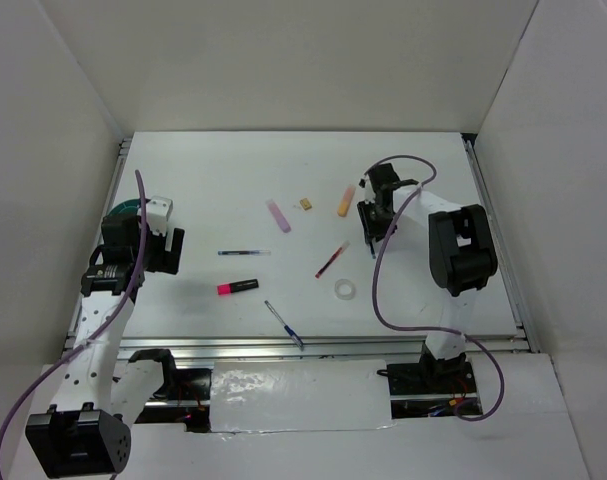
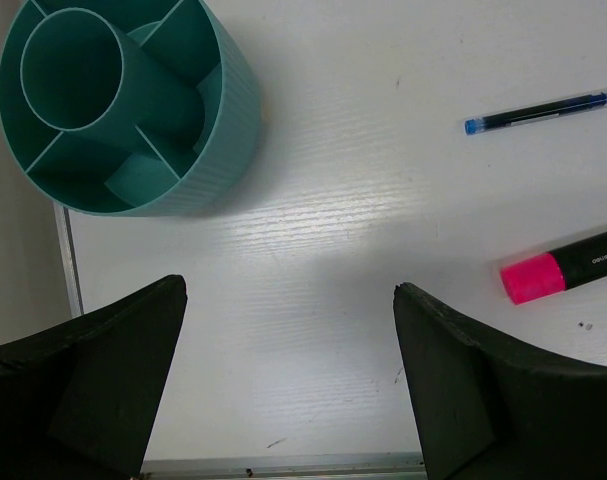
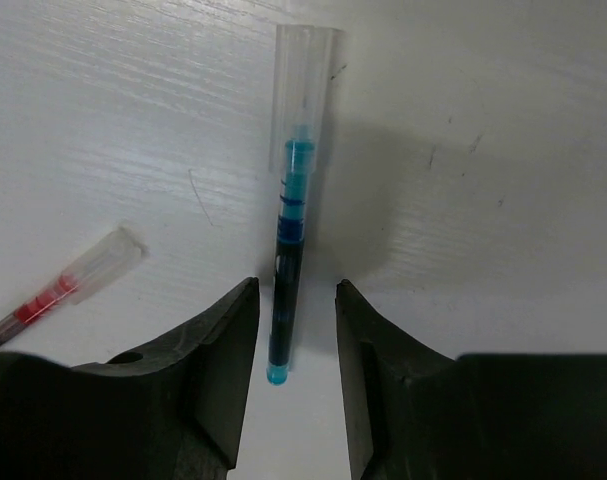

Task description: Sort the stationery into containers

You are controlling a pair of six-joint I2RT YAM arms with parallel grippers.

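A blue pen with a clear cap [image 3: 288,240] lies on the table, its dark lower end between the parted fingers of my right gripper, a gap showing on each side. In the top view that gripper hides much of the pen. My left gripper stands open and empty near the teal divided holder [image 2: 198,165], whose compartments look empty. Another blue pen [image 1: 244,253], a pink-capped black marker [image 1: 238,287], a blue-white pen [image 1: 283,324] and a red pen [image 1: 332,260] lie around mid-table.
Farther back lie a purple highlighter [image 1: 278,216], an orange highlighter [image 1: 346,200] and a small yellow item [image 1: 306,204]. A tape roll [image 1: 345,289] lies in front of the red pen. The back left of the table is bare.
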